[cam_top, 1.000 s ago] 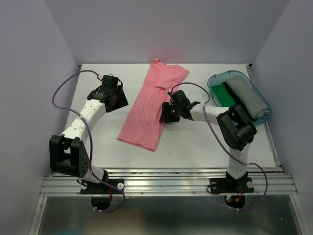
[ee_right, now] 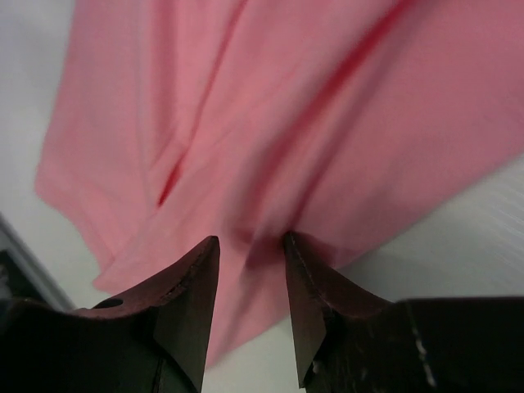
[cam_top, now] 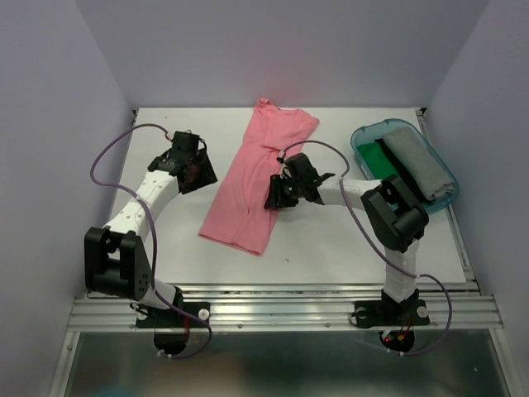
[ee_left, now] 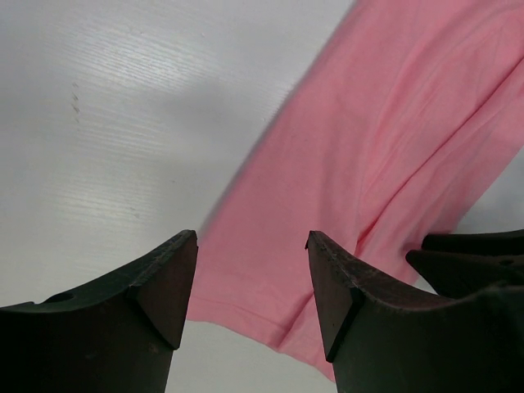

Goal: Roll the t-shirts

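Note:
A pink t-shirt (cam_top: 240, 194) lies as a long narrow strip, slanting from the back of the table to its near middle. Lengthwise creases run along it, and its far end is bunched. My right gripper (cam_top: 271, 203) is over the shirt's right edge, around mid-length; in the right wrist view its open fingers (ee_right: 192, 278) have pink fabric (ee_right: 221, 139) below them, not gripped. Left of the shirt, above bare table, my left gripper (cam_top: 213, 181) stands open and apart from the cloth. The left wrist view shows the shirt (ee_left: 303, 180) beyond its fingers (ee_left: 168, 286).
A teal bin (cam_top: 361, 136) at the right holds folded grey, dark and green cloth. White table (cam_top: 331, 256) lies bare at the near right and along the left. A metal rail (cam_top: 281, 302) borders the front edge.
A second ago my right gripper was slightly farther right. It has come back left over the cloth. The shirt looks unchanged.

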